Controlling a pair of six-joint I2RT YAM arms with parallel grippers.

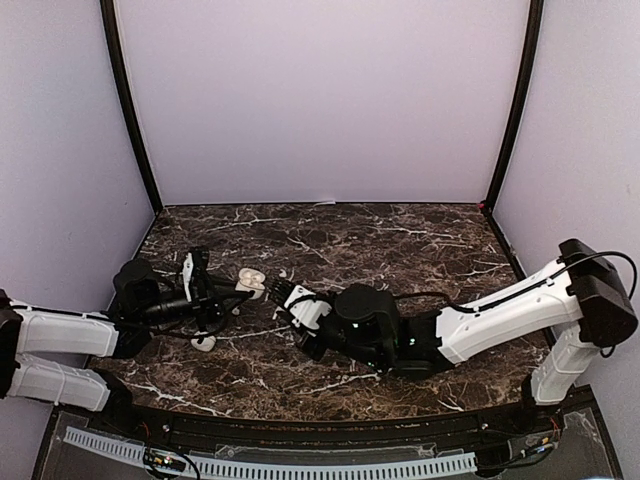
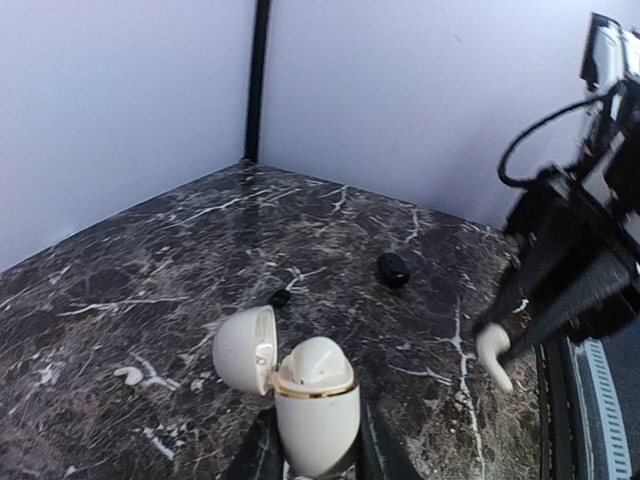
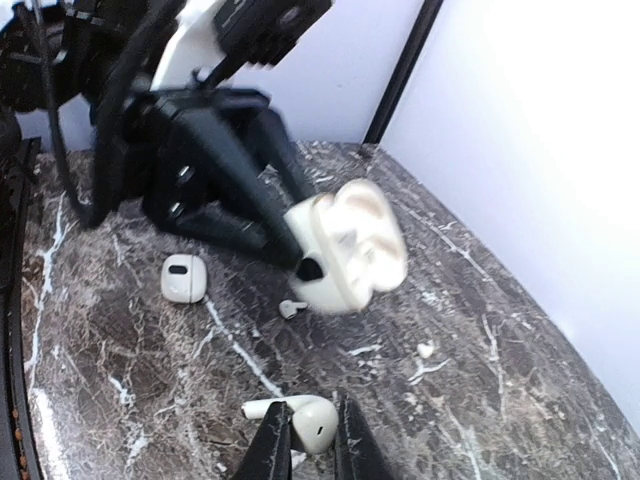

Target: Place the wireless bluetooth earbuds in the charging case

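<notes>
My left gripper (image 1: 240, 293) is shut on the white charging case (image 2: 316, 430), held upright above the table with its lid (image 2: 240, 350) hinged open. Just right of it in the top view, my right gripper (image 1: 282, 290) is shut on a white earbud; in the left wrist view that earbud (image 2: 492, 352) hangs at the right, apart from the case. In the right wrist view the case (image 3: 350, 245) appears blurred in my left gripper's fingers.
A small white case-like item (image 3: 184, 279) lies on the marble table at the left, with small white pieces (image 3: 292, 308) (image 3: 425, 349) beyond. A black oval object (image 2: 393, 269) lies farther back. White walls bound the table; its back part is otherwise clear.
</notes>
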